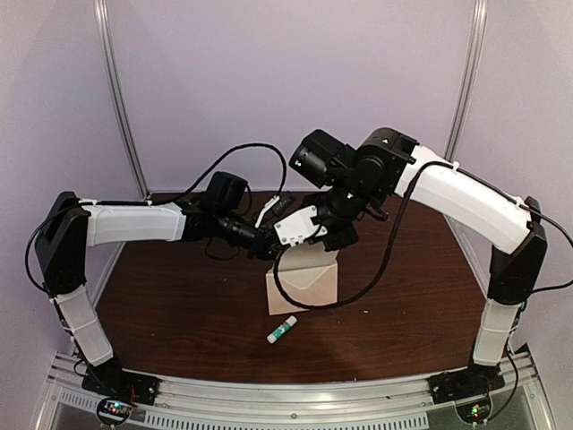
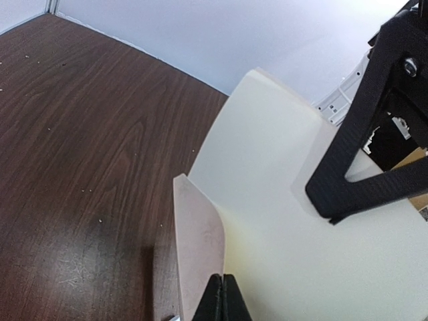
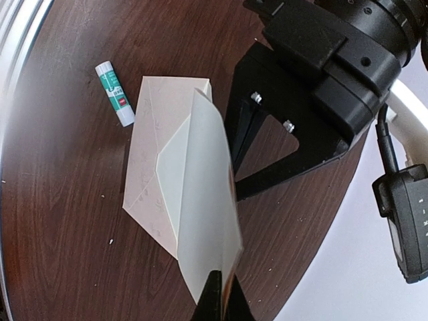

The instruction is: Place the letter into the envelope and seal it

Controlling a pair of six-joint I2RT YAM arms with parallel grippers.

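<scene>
The pink envelope (image 1: 303, 291) is at mid-table, a cream triangle showing on its face. A pale sheet (image 3: 204, 200) rises from it; whether this is the letter or part of the envelope I cannot tell. My right gripper is shut at the sheet's near end, pinching its thin edge. In the left wrist view, the pale paper (image 2: 267, 180) and a pink panel (image 2: 199, 244) converge at my left gripper, which is shut on the paper there. Both grippers' tips are hidden by the arms in the top view.
A green and white glue stick (image 1: 281, 329) lies in front of the envelope. The two arms meet closely above the paper, and a black cable (image 1: 380, 269) loops down over the envelope. Bare table (image 1: 179, 313) lies on both sides.
</scene>
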